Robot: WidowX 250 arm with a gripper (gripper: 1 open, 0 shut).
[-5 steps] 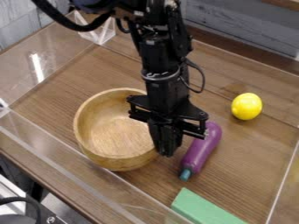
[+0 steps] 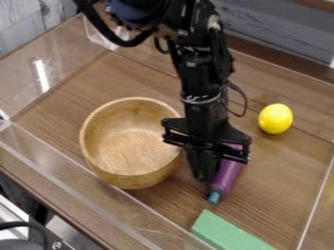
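Note:
The black arm reaches down from the top centre, its gripper [image 2: 205, 166] low over the table, right of a round wooden bowl [image 2: 115, 132]. A purple elongated object with a teal tip [image 2: 226, 182] lies beneath and just right of the gripper, partly hidden by it. The gripper looks shut; whether it touches the purple object I cannot tell.
A yellow lemon-like object [image 2: 275, 118] lies at the right. A green block [image 2: 229, 234] is at the front right. The back left of the wooden table [image 2: 78, 68] is clear, with a clear rim along the left.
The gripper has moved right and slightly down, away from the bowl and over the purple object, now hiding more of it.

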